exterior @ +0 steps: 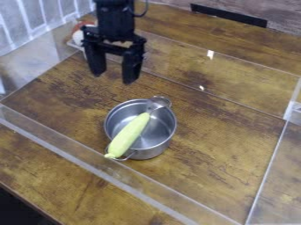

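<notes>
A steel pot (160, 136) with wire handles sits on the wooden table (223, 167), a little below the middle of the view. A pale yellow-green corn cob (127, 137) lies slanted across it, its lower end over the near rim. My black gripper (108, 67) hangs behind and above the pot, to its upper left, with its two fingers apart and nothing seen between them. It is clear of both pot and cob.
A white and reddish object (81, 33), partly hidden by the arm, sits at the back left. Clear panels edge the work area. The table right of the pot is bare.
</notes>
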